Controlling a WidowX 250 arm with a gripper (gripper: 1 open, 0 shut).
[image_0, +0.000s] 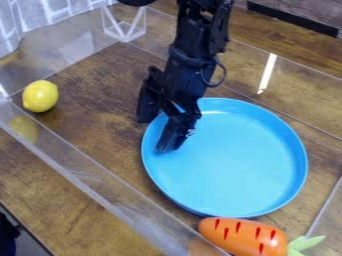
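Note:
My black gripper (171, 115) hangs over the left rim of a round blue plate (227, 170), its fingers pointing down and reaching onto the plate's upper left. The gripper is open. The dark fingers overlap each other, and I cannot make out anything between them.
A yellow lemon (40, 96) lies at the left on the dark wooden table (94, 170). An orange toy carrot (245, 237) with a green top lies below the plate. A clear wall or strip runs along the lower left. The wood right of the arm is clear.

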